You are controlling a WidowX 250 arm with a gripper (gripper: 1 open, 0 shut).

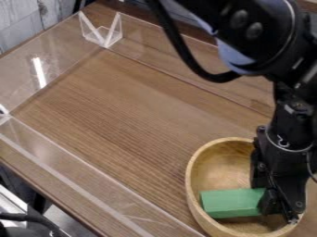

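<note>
A wooden bowl point(209, 162) sits at the lower right of the view, holding a green block point(229, 203) low inside it. My gripper point(270, 193) reaches down into the bowl's right side, shut on the green block at its right end. The fingertips are dark and partly hidden.
The wooden table point(118, 111) is clear in the middle and left. A clear plastic piece point(102, 30) stands at the back left. A transparent rim runs along the left edge, with black cables at the lower left.
</note>
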